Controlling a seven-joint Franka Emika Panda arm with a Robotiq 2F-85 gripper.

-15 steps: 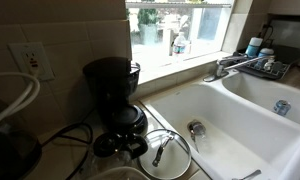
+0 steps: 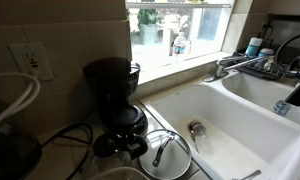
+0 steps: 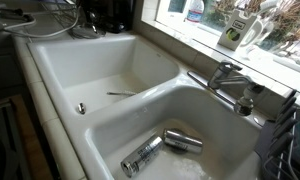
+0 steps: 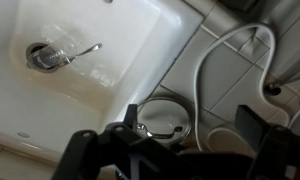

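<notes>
In the wrist view my gripper stands open, its dark fingers (image 4: 118,146) far apart with nothing seen between them. A glass pot lid (image 4: 164,118) with a silver metal handle lies below, on the tiled counter beside the sink basin (image 4: 100,75). The same lid (image 2: 166,155) shows at the bottom of exterior view 1. A clear glass (image 4: 50,58) lies on its side by the drain, with a spoon (image 4: 82,54) next to it. Two cans (image 3: 143,155) lie in the nearer basin of exterior view 2. Neither exterior view clearly shows the gripper.
A black coffee maker (image 2: 112,92) stands at the counter's back by the window. The faucet (image 2: 230,64) rises behind the two basins. A pale cable (image 4: 202,75) crosses the counter. A dish rack (image 3: 288,135) stands at the right.
A dark shape, perhaps part of my arm, has come into exterior view 1 at the right edge, near the can. The lid, glass and coffee maker have not moved.
</notes>
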